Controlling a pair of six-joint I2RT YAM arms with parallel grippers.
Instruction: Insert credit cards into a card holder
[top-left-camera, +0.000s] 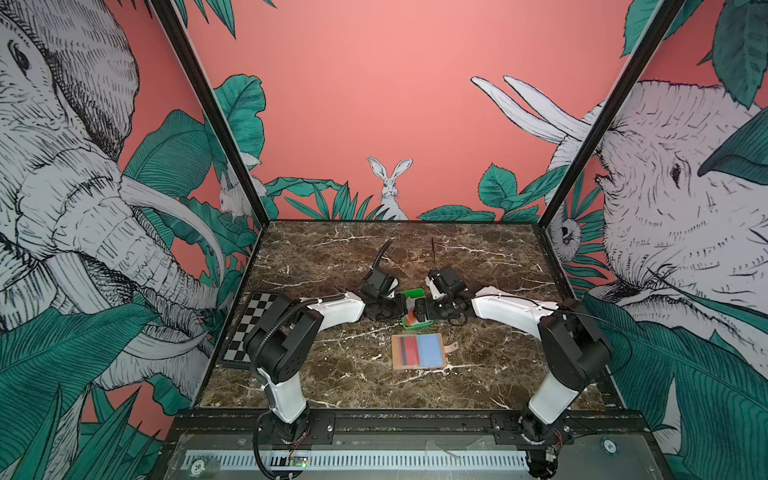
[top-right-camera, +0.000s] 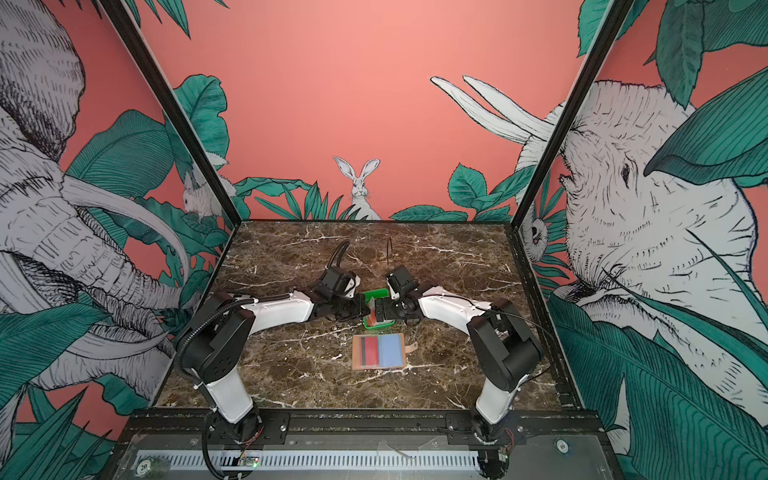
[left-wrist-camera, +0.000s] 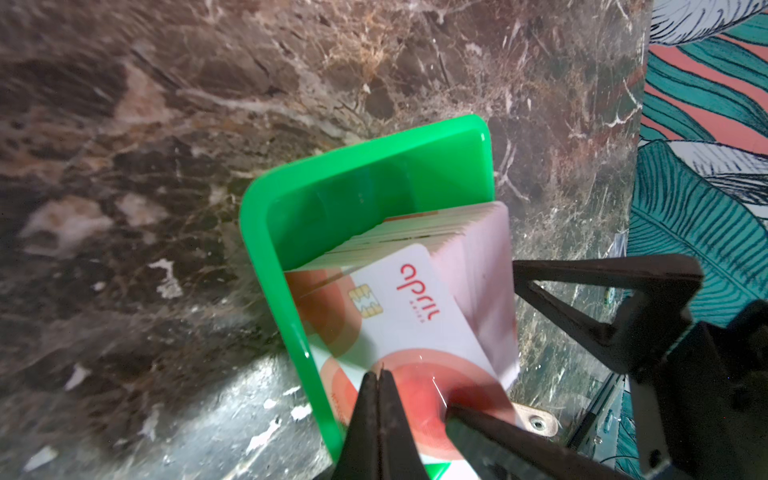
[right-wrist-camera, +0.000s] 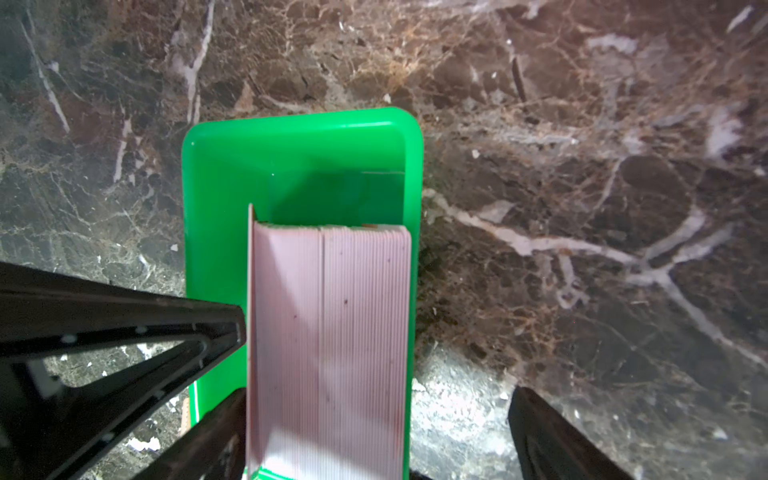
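Observation:
A green tray (left-wrist-camera: 256, 224) holds a stack of pale-edged cards (right-wrist-camera: 352, 336); the front card (left-wrist-camera: 408, 320) is white and red with "april" and a chip. My left gripper is shut, its tips low over that card face. My right gripper is part open, its fingers either side of the stack's lower end, one partly hidden behind the left gripper's finger. The card holder (top-left-camera: 419, 352) lies open in front of the tray, showing red and blue panels.
A checkered board (top-left-camera: 252, 328) lies at the left edge of the marble table. The back and front corners are mostly clear.

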